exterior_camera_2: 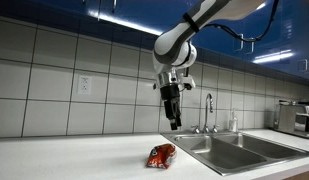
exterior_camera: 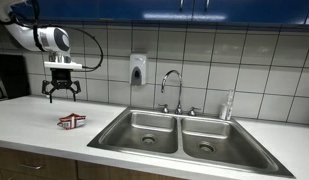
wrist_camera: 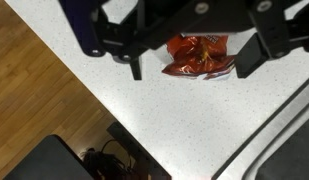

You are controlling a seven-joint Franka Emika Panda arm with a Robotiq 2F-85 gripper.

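A red, shiny packet [exterior_camera: 71, 121] lies on the white counter, left of the sink. It shows again as a crumpled red packet [exterior_camera_2: 161, 156] in exterior view 2. My gripper [exterior_camera: 61, 98] hangs above the counter, a little behind and left of the packet in that view, clear of it. In the wrist view the packet [wrist_camera: 199, 57] appears between the open fingers of my gripper, lower down on the counter and partly covered by the gripper body. Nothing is held.
A steel double sink [exterior_camera: 180, 121] with a tall faucet [exterior_camera: 174, 85] lies to the right. A clear bottle [exterior_camera: 227, 106] stands behind it, and a soap dispenser [exterior_camera: 138, 69] hangs on the tiled wall. The counter [exterior_camera: 34, 125] around the packet is bare.
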